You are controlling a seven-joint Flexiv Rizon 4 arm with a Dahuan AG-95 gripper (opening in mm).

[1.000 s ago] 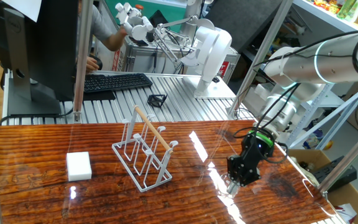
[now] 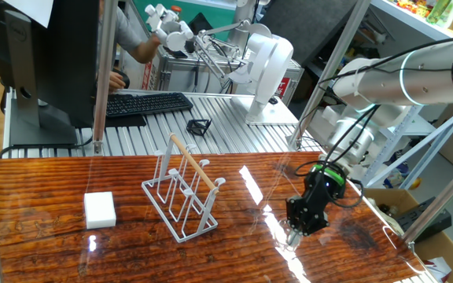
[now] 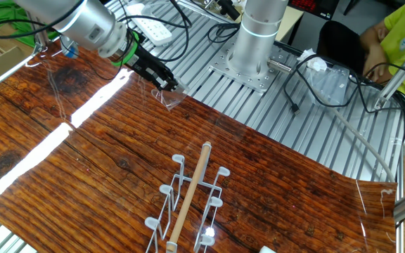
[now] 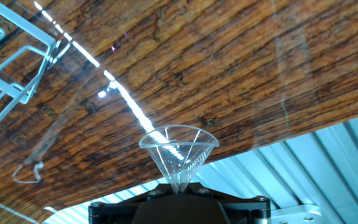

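Note:
A clear, cone-shaped vessel sticks out from my gripper, its wide rim facing away from the fingers. The fingers are shut on its narrow end, which is partly hidden by the dark fingers. In exterior view 2 the transparent cone hangs below the gripper, near the edge of the wooden-patterned tabletop. From exterior view 1 the gripper appears low over the right part of the table, the cone hard to make out against the glare.
A white wire rack with a wooden handle stands mid-table, left of the gripper in exterior view 1. Farther left lies a white block. Open tabletop separates rack and gripper. A metal robot base stands beyond the table edge.

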